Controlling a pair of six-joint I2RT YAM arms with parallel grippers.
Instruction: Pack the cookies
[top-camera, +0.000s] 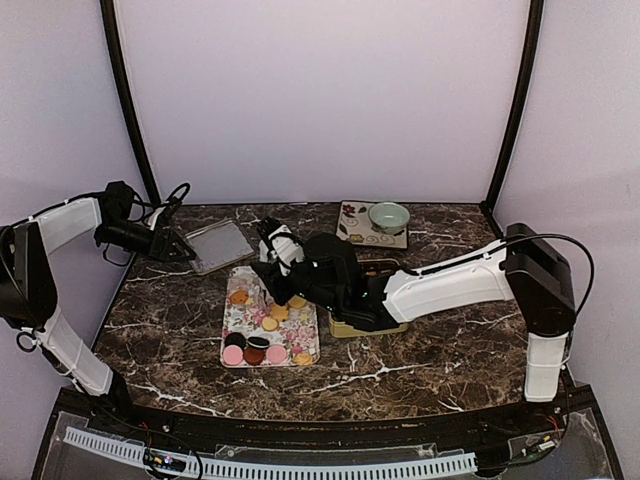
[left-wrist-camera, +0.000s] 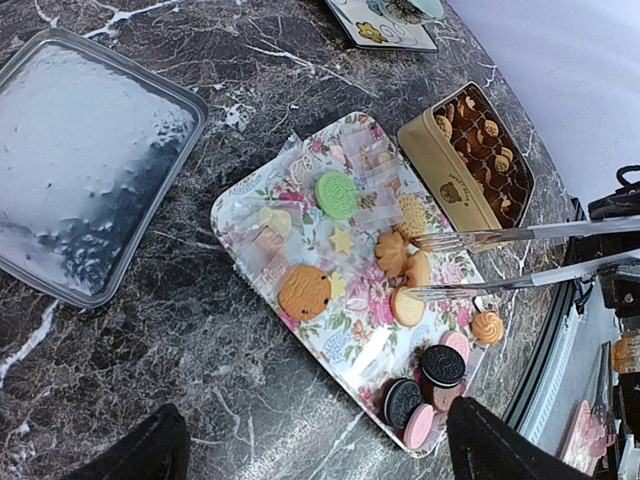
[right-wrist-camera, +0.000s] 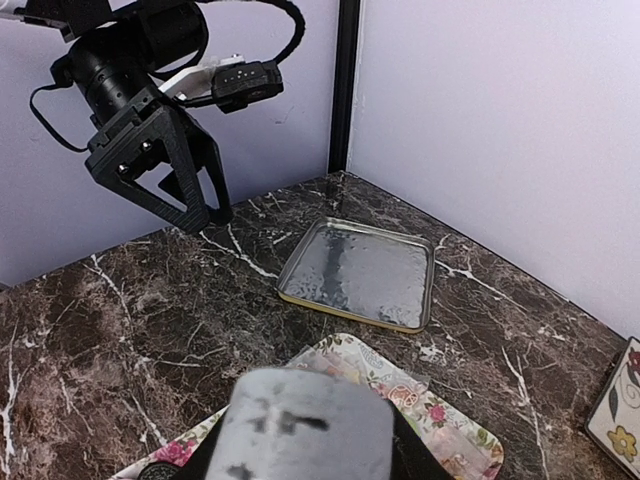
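Observation:
Metal tongs with fork-like tips are held by my right gripper, shut on their blurred silvery end. Their two tips reach over the floral tray, spread apart around a small orange cookie; whether they touch it I cannot tell. More cookies lie on this tray, such as a round brown one, a green one and a dark one. A tan box beside the tray holds several cookies. My left gripper hangs open and empty at the far left.
An empty metal tray lies behind the floral tray on the left. At the back right, a pale green bowl stands on a decorated board. The front right of the table is clear.

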